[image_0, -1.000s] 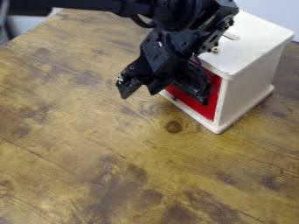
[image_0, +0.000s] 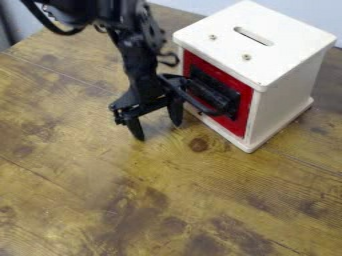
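Observation:
A black robot gripper (image_0: 154, 120) hangs low at the front left of a white wooden box (image_0: 277, 93), its fingertips near the table and apart. Behind it, the red front panel (image_0: 238, 122) of the box holds a black slotted piece (image_0: 223, 96), partly covered by the arm. The box top has a slot. I see nothing clearly held between the fingers.
The wooden table (image_0: 107, 200) is clear across the left and foreground. A pale wall stands behind the table at the back.
The arm has drawn back from over the box to the left, and the gripper has moved lower, toward the table. More of the box top now shows.

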